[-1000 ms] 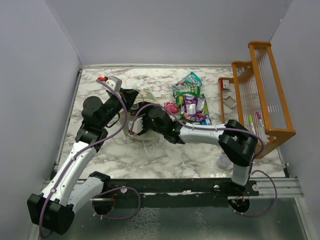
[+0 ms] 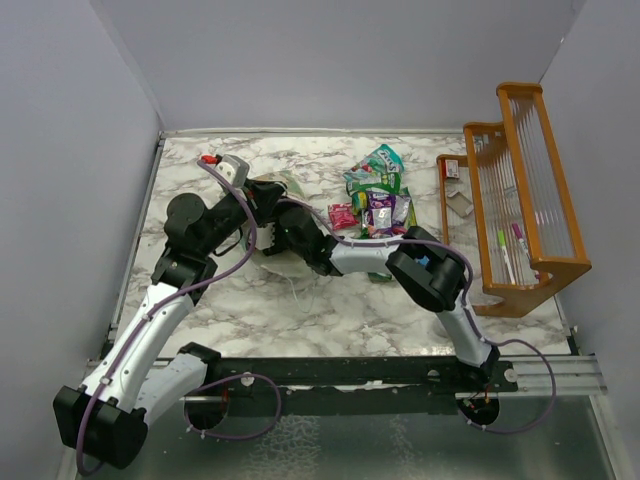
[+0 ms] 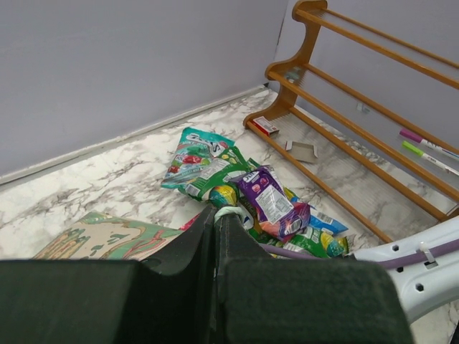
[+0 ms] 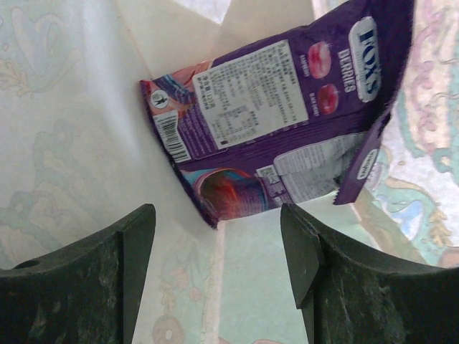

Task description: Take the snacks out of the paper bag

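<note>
The paper bag (image 2: 285,262) stands at left-centre of the marble table, mostly covered by both arms. Its patterned side (image 3: 107,236) shows in the left wrist view. My left gripper is shut at the bag's edge, with a thin white cord handle (image 3: 229,211) at its fingertips. Inside the bag is my right gripper, fingers apart and nothing between them. A purple snack packet (image 4: 258,115) lies just beyond those fingertips. Outside, several snacks are piled: a teal packet (image 2: 384,160), a purple one (image 2: 380,214) and a pink one (image 2: 342,216).
A wooden rack (image 2: 530,190) takes up the right side, with a small box (image 3: 265,126) and pens near it. Bare marble (image 2: 210,330) lies in front of the bag. The right forearm (image 2: 415,265) passes over the near side of the snack pile.
The right arm has shifted left and away from the front edge, its gripper going further into the bag. The left arm holds almost the same place.
</note>
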